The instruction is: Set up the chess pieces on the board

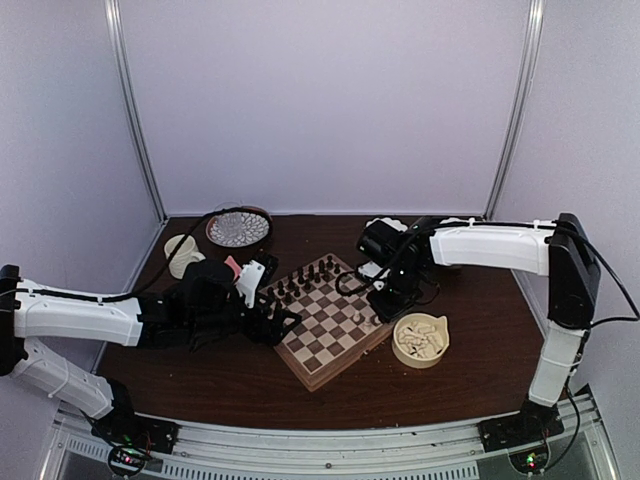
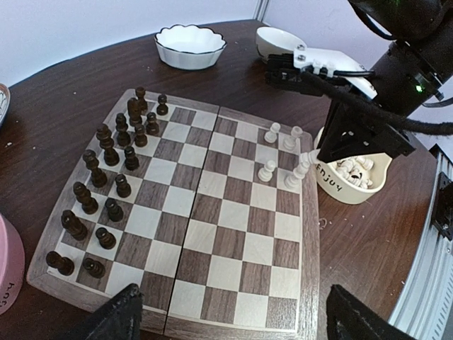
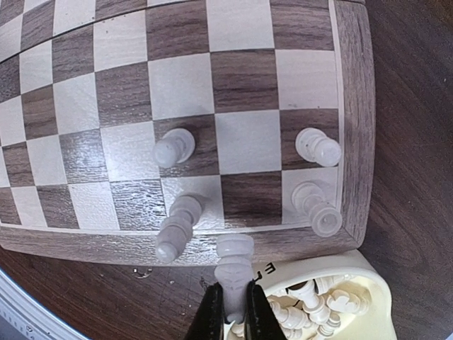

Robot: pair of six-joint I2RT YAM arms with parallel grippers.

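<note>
The chessboard has dark pieces standing along its far-left side and several white pieces at the opposite side near one corner. My right gripper is shut on a white piece, held over the board's edge beside the cream bowl of loose white pieces, between two white pieces standing on the outer row. My left gripper stands open above the board's near side, nothing between its fingers.
A white fluted bowl and another white bowl stand behind the board. At the back left are a patterned plate and a cream container. The table's front strip is clear.
</note>
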